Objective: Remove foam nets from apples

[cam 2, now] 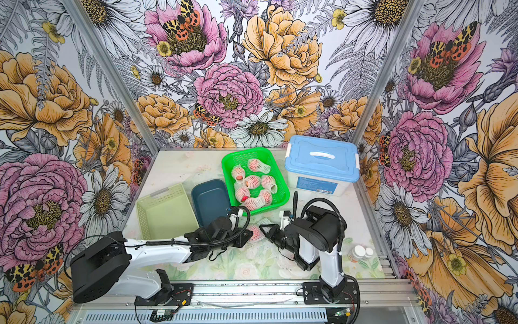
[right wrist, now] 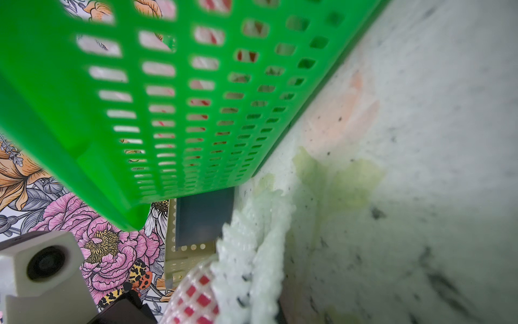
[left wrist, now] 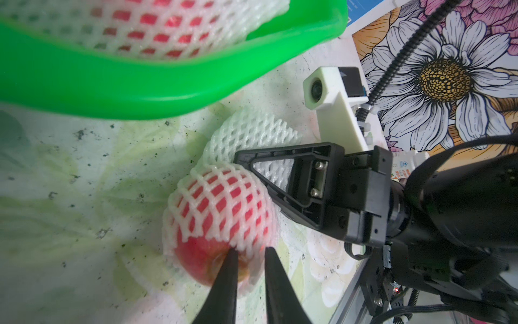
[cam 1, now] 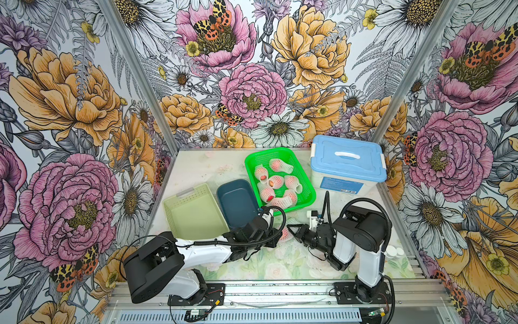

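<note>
A red apple in a white foam net (left wrist: 207, 253) lies on the table in front of the green basket (cam 1: 280, 151), the net's loose end stretching behind it (left wrist: 248, 129). My right gripper is shut at the net, against the apple's upper side; in the right wrist view the net (right wrist: 251, 253) fills the lower middle. My left gripper has its fingertips at the apple's near lower side; whether they grip it is hard to tell. Several netted apples (cam 1: 276, 181) sit in the basket.
An empty pale green tray (cam 1: 194, 210) and a dark blue tray (cam 1: 234, 199) stand left of the basket. A lidded box (cam 1: 348, 156) stands back right. Small white round items (cam 2: 361, 251) lie at the table's right.
</note>
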